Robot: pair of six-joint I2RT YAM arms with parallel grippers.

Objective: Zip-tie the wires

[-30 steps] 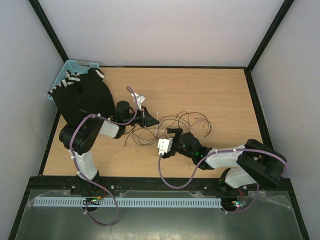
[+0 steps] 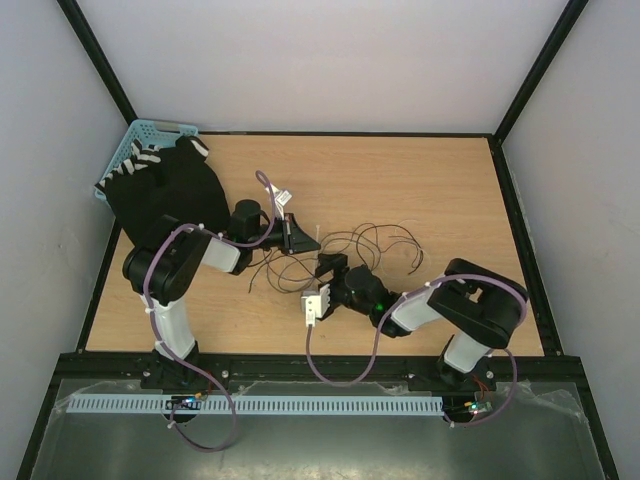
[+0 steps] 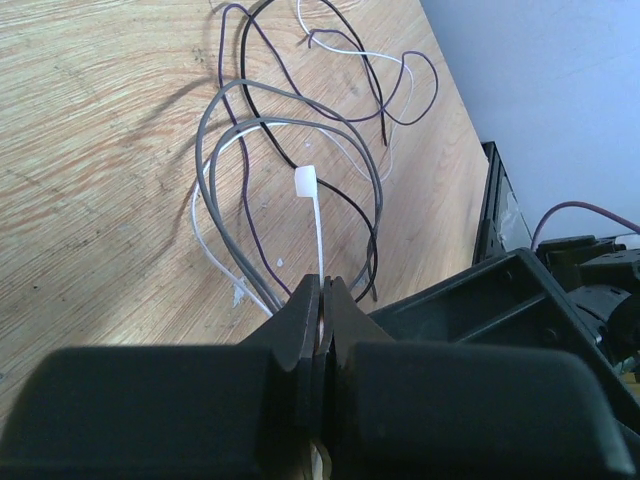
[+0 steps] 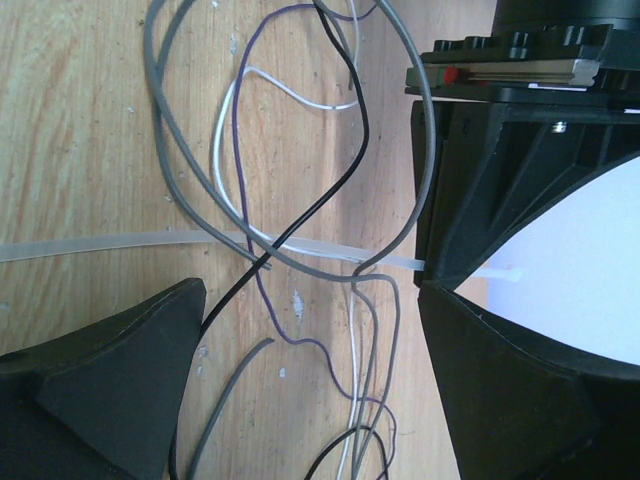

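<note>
My left gripper is shut on a thin white zip tie, whose square head sticks out past its fingertips. In the right wrist view the zip tie runs sideways across the scene, and the grey wires and black wire cross in front of it. My right gripper stands open, low by the wires, its fingers apart and the left gripper just beyond. A black wire passes close to its left finger; I see nothing gripped. From above, the right gripper sits just below the left one, covering part of the bundle.
Loose wire ends spread right of the grippers on the wooden table. A light blue basket with black cloth over it stands at the back left. The back and right of the table are otherwise clear.
My right gripper has moved left, closer to the left gripper's tips. The left arm has barely moved and keeps the zip tie.
</note>
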